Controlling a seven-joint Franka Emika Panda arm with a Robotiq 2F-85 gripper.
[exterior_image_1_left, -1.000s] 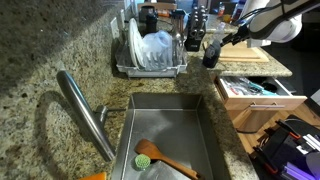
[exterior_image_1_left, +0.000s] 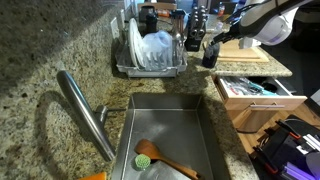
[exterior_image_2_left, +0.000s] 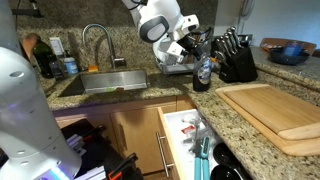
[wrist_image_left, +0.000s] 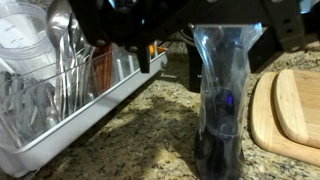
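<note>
A clear bottle with a dark lower part (wrist_image_left: 222, 110) stands upright on the granite counter, close in front of my gripper in the wrist view. The same bottle (exterior_image_1_left: 210, 55) is seen beyond the sink in exterior view 1. From the right, the white arm (exterior_image_1_left: 258, 22) reaches toward its top. In exterior view 2 my gripper (exterior_image_2_left: 199, 48) is beside the bottle's upper end. The fingers are open; whether a finger touches the bottle is unclear.
A dish rack (exterior_image_1_left: 150, 52) with plates stands left of the bottle. To the right lie wooden cutting boards (exterior_image_2_left: 275, 108). A knife block (exterior_image_2_left: 235, 60) is behind. Below the counter, a drawer (exterior_image_2_left: 190, 135) with utensils hangs open. The sink (exterior_image_1_left: 170, 125) holds a wooden spoon.
The arm has come left and nearer to the bottle, bringing the gripper to its upper end. The bottle stands in about the same place.
</note>
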